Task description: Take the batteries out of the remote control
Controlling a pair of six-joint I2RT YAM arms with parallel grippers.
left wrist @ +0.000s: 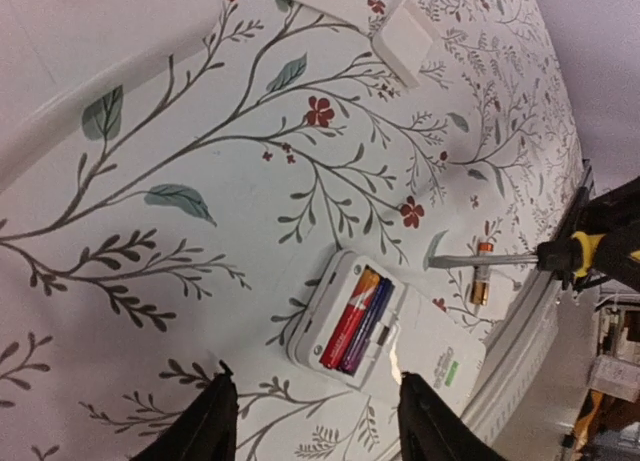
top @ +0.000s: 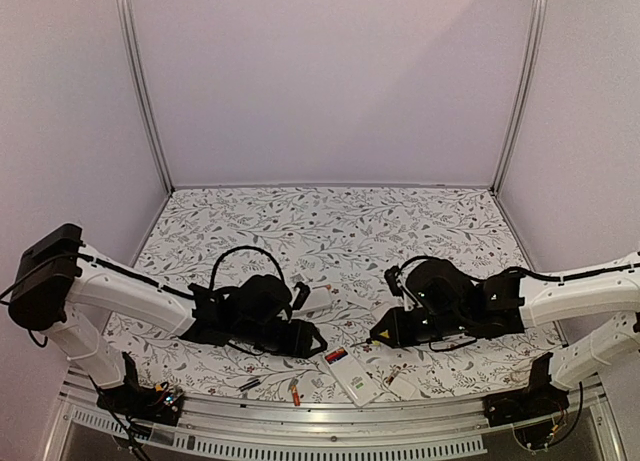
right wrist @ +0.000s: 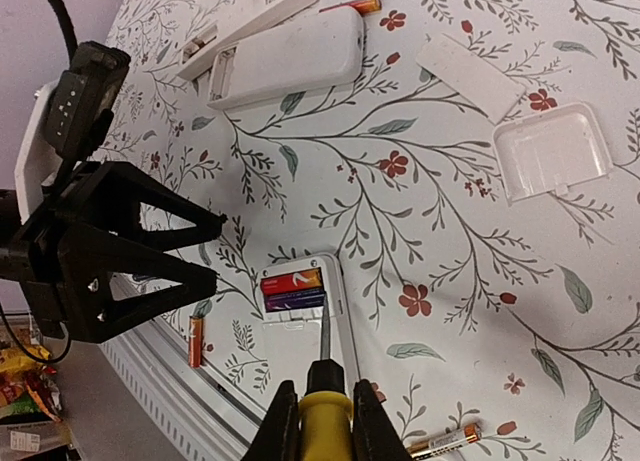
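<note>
A white remote lies at the front middle with its compartment open, a red battery and a purple one inside. My left gripper is open beside it, nothing between its fingers. My right gripper is shut on a yellow-handled screwdriver; its metal shaft points at the compartment in the right wrist view. Loose batteries lie near the front edge.
White cases, a small flat white piece and a clear lid lie behind the remote. The table's metal front edge runs close by. The back of the table is clear.
</note>
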